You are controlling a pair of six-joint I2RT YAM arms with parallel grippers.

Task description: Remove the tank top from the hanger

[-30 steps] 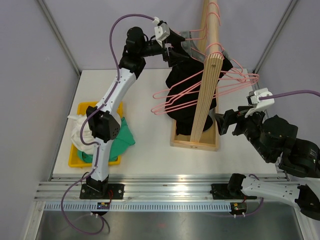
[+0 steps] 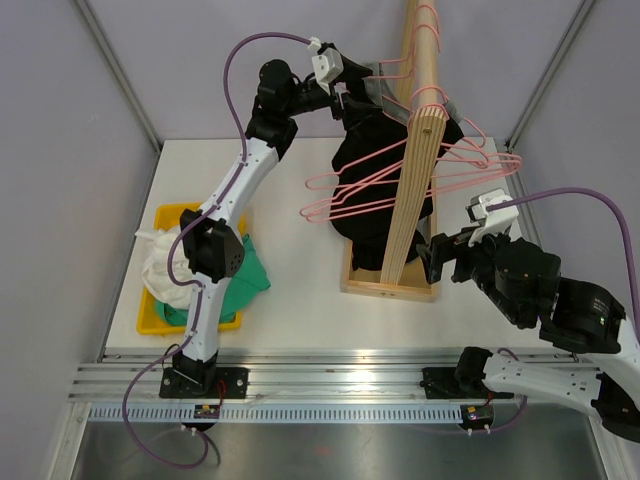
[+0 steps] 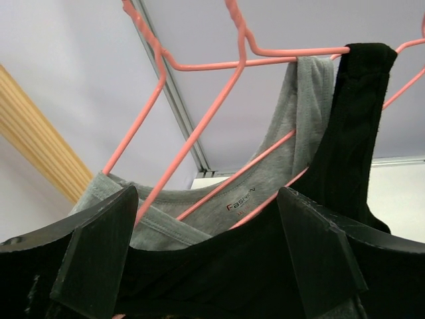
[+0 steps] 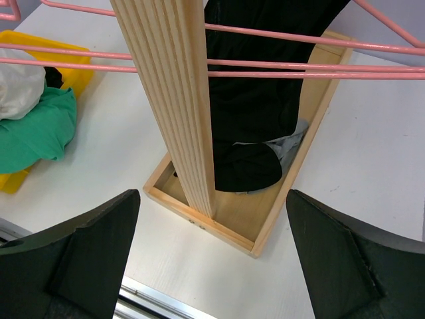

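A black tank top (image 2: 365,170) with a grey lining (image 3: 232,199) hangs on pink hangers (image 3: 199,129) from the wooden rack (image 2: 415,190). My left gripper (image 2: 352,92) is at the top of the garment, its fingers open on either side of the fabric in the left wrist view. My right gripper (image 2: 445,250) stands open beside the rack's lower part, with the post and the garment's lower folds (image 4: 246,166) in front of it and nothing between its fingers.
A yellow bin (image 2: 160,320) holding white and green cloths sits at the left. The rack's wooden base tray (image 2: 390,288) stands mid-table, with bare table around it. Several empty pink hangers jut toward the front.
My right gripper has moved left and a little down, closer to the rack. My left gripper has shifted slightly right toward the top of the garment.
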